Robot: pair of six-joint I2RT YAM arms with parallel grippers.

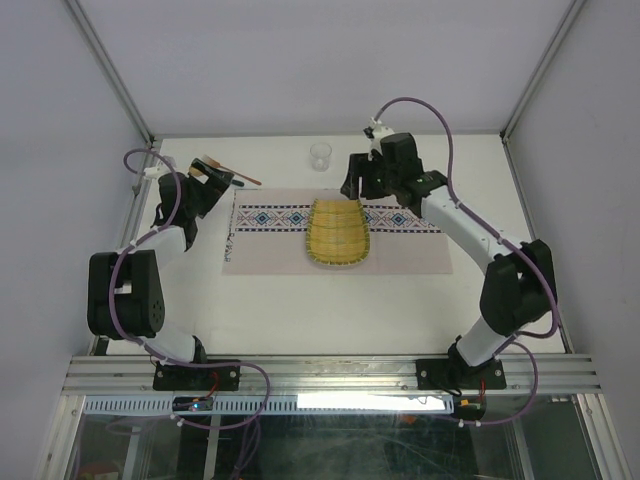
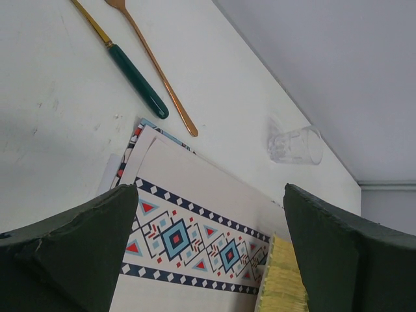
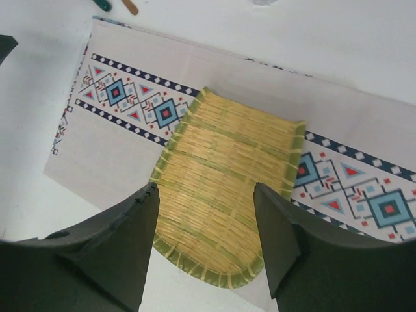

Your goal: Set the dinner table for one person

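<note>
A yellow woven, plate-like tray (image 1: pixel 337 235) sits on the patterned placemat (image 1: pixel 265 255). A clear glass (image 1: pixel 320 154) stands behind the mat. A green-handled utensil (image 2: pixel 136 78) and a copper-colored spoon (image 2: pixel 156 65) lie at the back left. My left gripper (image 1: pixel 210 180) hangs open over the left back of the table, near the utensils, nothing between its fingers. My right gripper (image 1: pixel 355 175) is above the tray's back right, its fingers apart and empty, with the tray below them in the right wrist view.
The white table (image 1: pixel 280 315) is clear along its front and at the back right. Walls border it at the back and sides.
</note>
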